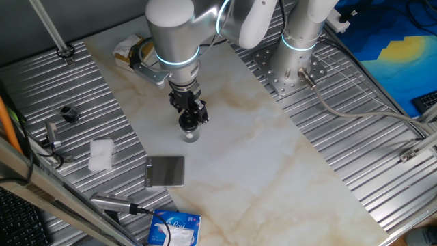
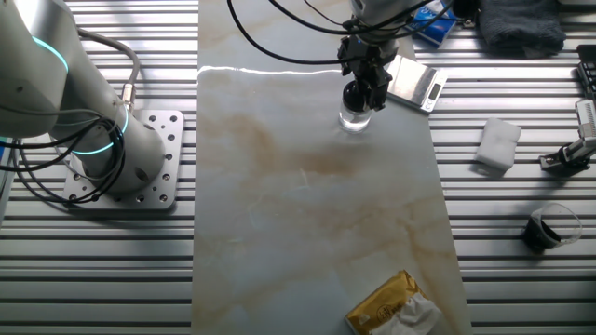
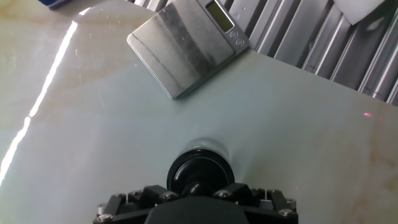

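Note:
A small clear jar with a black round top stands out against the marble-patterned board; its clear part (image 2: 354,120) shows below my gripper (image 2: 366,91). In the wrist view the black top (image 3: 200,169) lies at the bottom centre, with the dark fingers (image 3: 155,195) coming up to it from both sides. From above, the gripper (image 1: 189,117) is right at the jar (image 1: 190,134). Whether the fingers press on the top or only stand around it cannot be made out. It is also unclear if the jar touches the board.
Close to the jar, a flat silver scale (image 1: 165,171) lies at the board's edge. A blue packet (image 1: 175,227) is farther along that side. A gold-coloured pack (image 2: 395,307) sits at the board's other end. A white block (image 2: 498,143) rests on the ribbed metal table. Much of the board is bare.

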